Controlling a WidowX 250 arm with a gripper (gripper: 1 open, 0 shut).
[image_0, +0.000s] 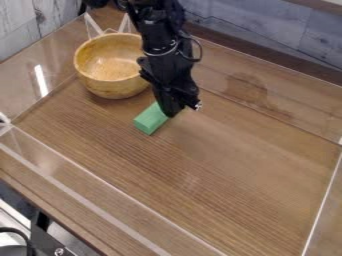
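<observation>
A green rectangular block (150, 121) lies on the wooden table, right of and in front of a tan bowl (108, 65). The black robot gripper (175, 104) reaches down from the back over the block's upper right end, partly covering it. Its fingertips are small and dark, and whether anything sits between them is hard to make out.
The wooden table (227, 190) is clear at the front and right. The bowl stands at the back left near the arm. Pale walls border the table at the back and sides.
</observation>
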